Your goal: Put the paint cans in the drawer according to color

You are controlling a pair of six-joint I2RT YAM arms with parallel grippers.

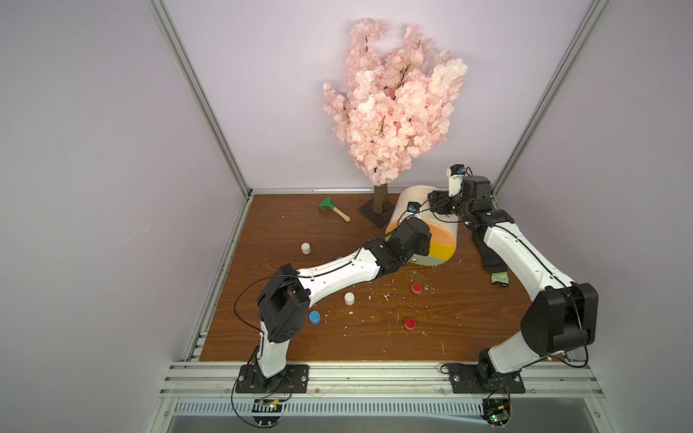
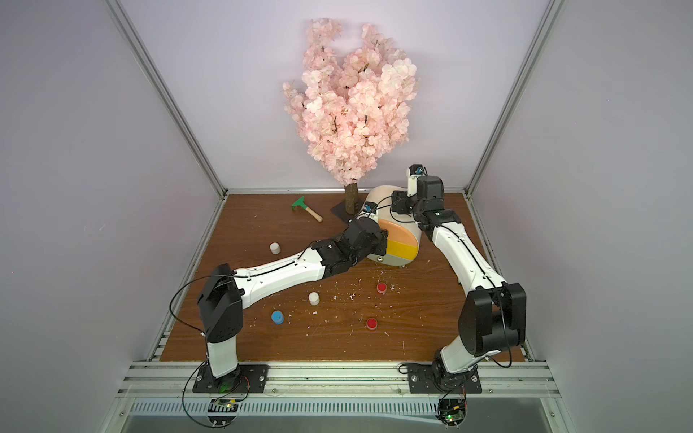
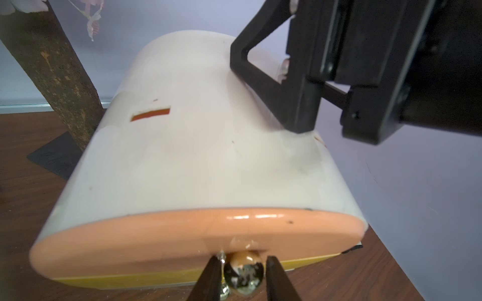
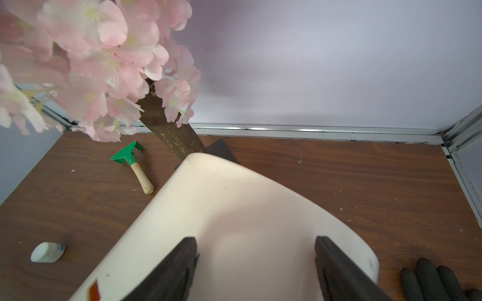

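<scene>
The drawer unit (image 1: 440, 231) has a white rounded top and an orange, yellow and grey front. In the left wrist view my left gripper is open, its fingers on either side of a shiny knob (image 3: 244, 281), with narrow gaps showing. My right gripper is open over the unit's white top, nothing held; contact there is unclear. On the table are a blue can (image 1: 314, 316), a white can (image 1: 349, 298), another white can (image 1: 306, 248), a red can (image 1: 416, 288) and a second red can (image 1: 410, 324). The left arm hides part of the table.
A pink blossom tree (image 1: 380, 198) stands close behind the unit's left side. A green-headed tool (image 1: 335, 209) lies at the back left. A dark glove (image 1: 494, 261) rests right of the unit beneath the right arm. The table's front right is clear.
</scene>
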